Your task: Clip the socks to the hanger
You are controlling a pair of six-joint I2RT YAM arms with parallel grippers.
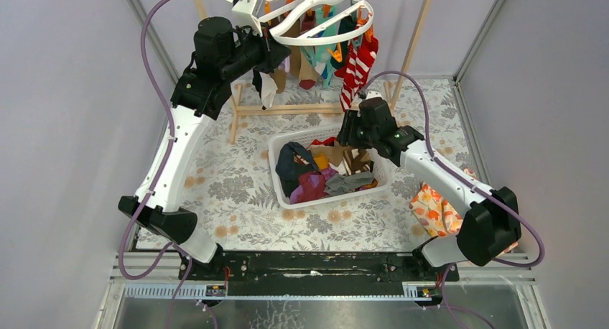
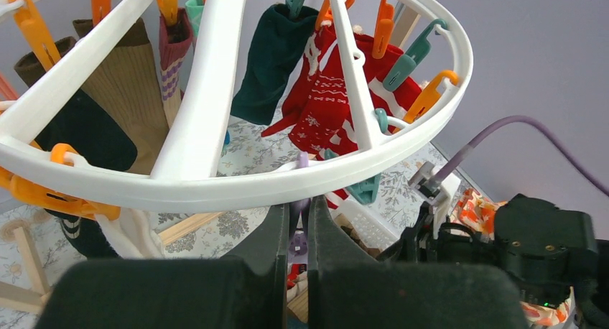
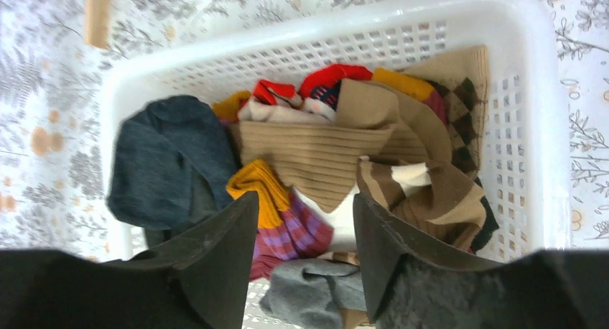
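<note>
The round white hanger (image 2: 251, 191) carries several socks, among them a dark green sock (image 2: 274, 63) and a red-and-white sock (image 2: 330, 92). At its near rim my left gripper is shut on a lilac clip (image 2: 296, 244), partly hidden between the fingers. Over the white basket (image 3: 544, 113) my right gripper stands open, nothing gripped. Below it lie a tan ribbed sock (image 3: 309, 151), a brown striped sock (image 3: 452, 200), a yellow-cuffed purple sock (image 3: 266, 207) and a grey sock (image 3: 301, 294).
Orange and green clips hang round the rim, including an empty-looking green clip (image 2: 365, 188). A wooden stand (image 1: 287, 109) crosses behind the basket. Orange patterned cloth (image 1: 431, 208) lies at the right. Flowered surface left of the basket (image 1: 222, 171) is clear.
</note>
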